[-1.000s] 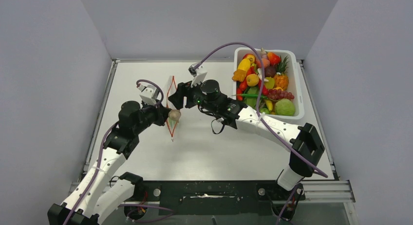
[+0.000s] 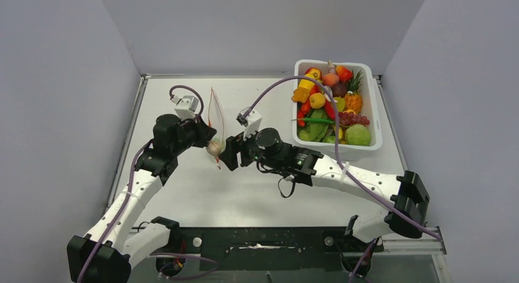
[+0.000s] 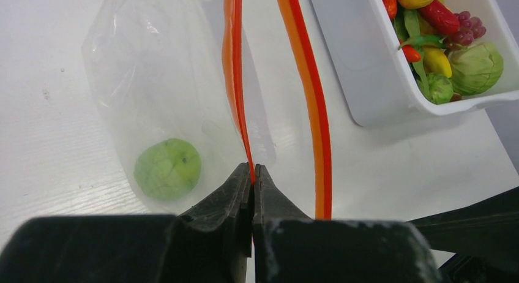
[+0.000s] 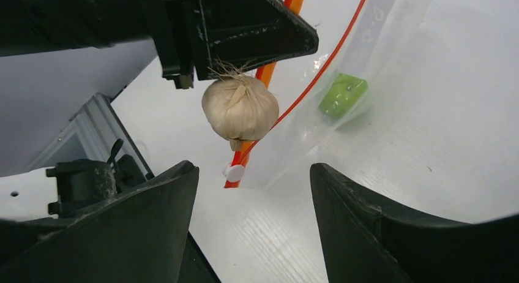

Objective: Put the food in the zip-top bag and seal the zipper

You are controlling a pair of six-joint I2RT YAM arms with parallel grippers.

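Observation:
The clear zip top bag [image 3: 183,81] with orange-red zipper edges stands gaping, a green food item [image 3: 167,169] low inside it. My left gripper is shut on one zipper edge. The pale garlic bulb [image 4: 240,108] sits at the mouth, against the underside of the left gripper and in front of the zipper strips, not down in the bag. It is hidden in the left wrist view. Open and empty, my right gripper is just right of the bulb [image 2: 214,147] in the top view, apart from it.
A white bin [image 2: 375,117] heaped with toy fruit and vegetables stands at the back right. The white table [image 2: 245,200] is bare in front of the bag. Both arms are close together at the bag.
The right gripper has shifted toward the table's front. The bulb stays near the left fingertips, slightly shifted; the bag mouth has changed shape.

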